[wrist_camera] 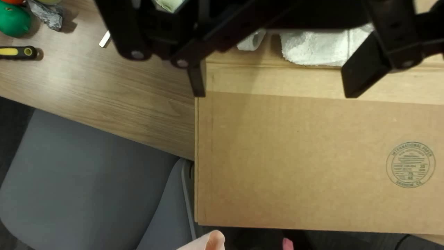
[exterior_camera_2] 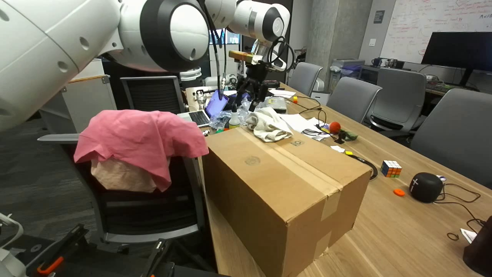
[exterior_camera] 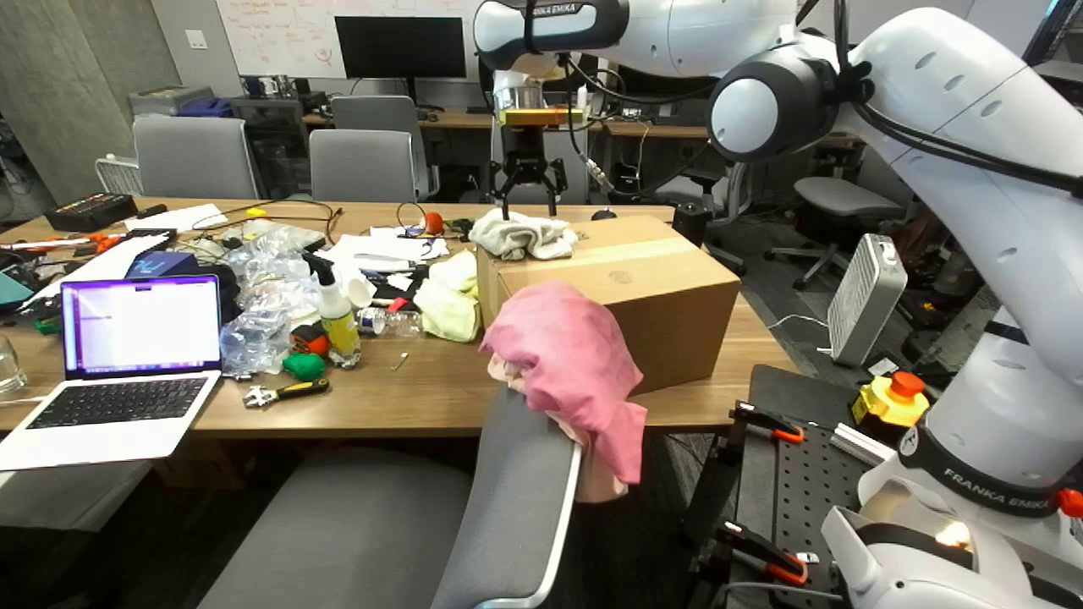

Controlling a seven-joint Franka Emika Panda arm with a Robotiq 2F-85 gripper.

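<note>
A crumpled whitish towel (exterior_camera: 523, 235) lies on the left end of the cardboard box's top. In exterior view 2 the same towel (exterior_camera_2: 268, 124) rests at the box's far end. My gripper (exterior_camera: 529, 214) stands open and points down at the towel, its fingertips close to the cloth; whether they touch it I cannot tell. From the wrist, the gripper shows its fingers wide apart over the box top, and part of the towel (wrist_camera: 318, 48) is visible behind them, largely hidden by the gripper's body.
The closed cardboard box (exterior_camera: 619, 266) fills the table's right end. A pink cloth (exterior_camera: 568, 360) hangs over a chair back in front of it. Left of the box lie a yellow cloth (exterior_camera: 452, 294), a spray bottle (exterior_camera: 338, 316), plastic wrap and a laptop (exterior_camera: 142, 330).
</note>
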